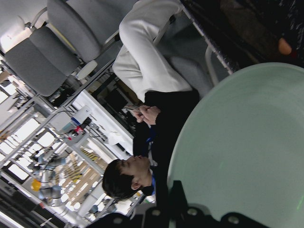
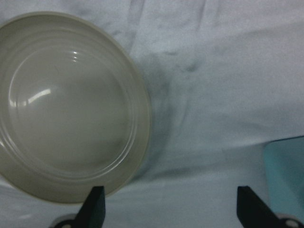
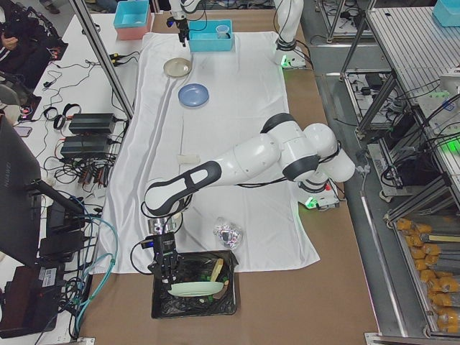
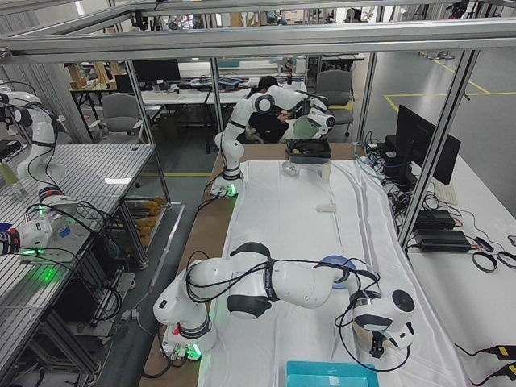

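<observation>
A pale green plate [image 3: 190, 288] is tilted over a black-lined bin [image 3: 194, 311] holding food pieces, with my left gripper [image 3: 167, 279] shut on its edge; it fills much of the left wrist view. My right gripper is open above the white cloth, beside a beige plate [image 2: 66, 109] and a blue bin [image 2: 287, 166]. A blue plate [image 3: 193, 95] lies on the cloth.
A clear crumpled object [image 3: 228, 231] lies beside the black bin. The blue bin holds a cup [image 3: 222, 31]. The middle of the cloth is mostly clear apart from a pale strip [image 3: 188, 159].
</observation>
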